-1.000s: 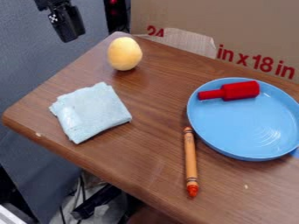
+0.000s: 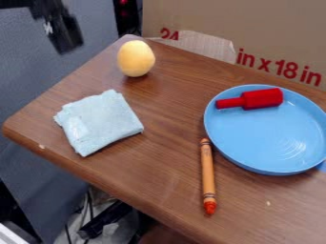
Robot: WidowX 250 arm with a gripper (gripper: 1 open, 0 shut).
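Note:
My gripper point(image 2: 61, 33) hangs dark and blurred at the upper left, off the table's edge and left of a yellow egg-shaped object point(image 2: 136, 57); whether it is open or shut is unclear. A folded pale blue cloth point(image 2: 97, 122) lies on the wooden table point(image 2: 159, 172). A red bottle-shaped piece point(image 2: 261, 99) lies on a blue plate point(image 2: 265, 138) at the right. An orange crayon point(image 2: 208, 176) lies left of the plate.
A cardboard box point(image 2: 242, 33) stands behind the table. The middle of the table is clear. Beyond the left edge is a grey surface with cables below.
My gripper has shifted slightly and is now blurred. The objects on the table have not moved.

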